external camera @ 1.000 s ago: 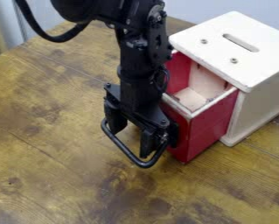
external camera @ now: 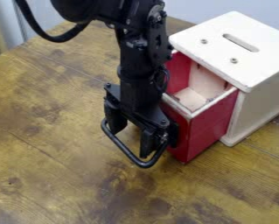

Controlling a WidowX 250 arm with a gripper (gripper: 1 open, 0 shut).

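My black gripper (external camera: 136,131) hangs low in the centre, just left of the box. A white box (external camera: 244,57) with a red drawer stands at the right, a slot and screws in its top. Its red front drawer is open at the top, with pale pieces inside. The gripper is at that drawer's left side; whether they touch is unclear. I cannot make out whether the fingers are open or shut, or if anything is between them.
The wooden table (external camera: 48,157) is bare across the left and the front. A pale wall runs along the back.
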